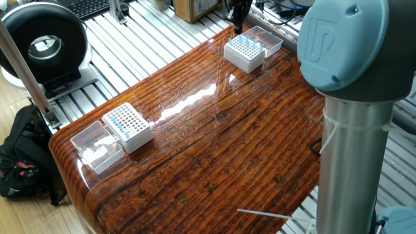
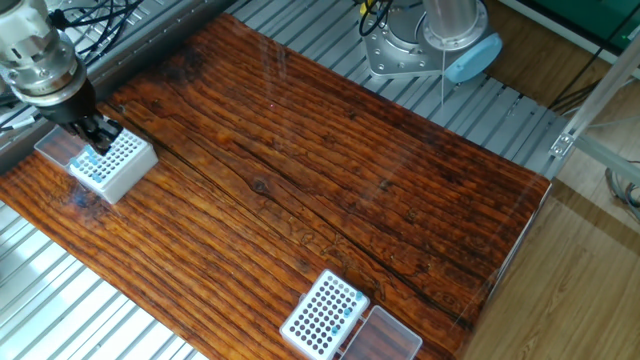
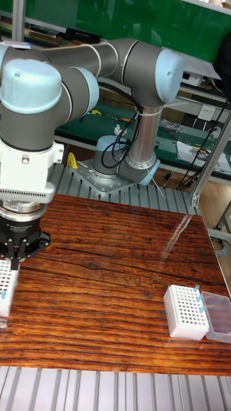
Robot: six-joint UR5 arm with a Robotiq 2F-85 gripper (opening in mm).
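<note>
A white pipette-tip box with several blue tips upright in it stands at the table's far end, its clear lid folded back. My black gripper hangs over this box, fingers pointing down close to the blue tips. In exterior view 2 the gripper covers part of the box's top. Whether the fingers are open, or have a tip between them, does not show clearly. A second white box with a few blue tips stands near the opposite end, its clear lid open beside it.
Between the two boxes the glossy brown wooden table is bare. The robot's base stands on the slatted metal surface beyond one long side. A black ring-shaped object and a backpack are off the table.
</note>
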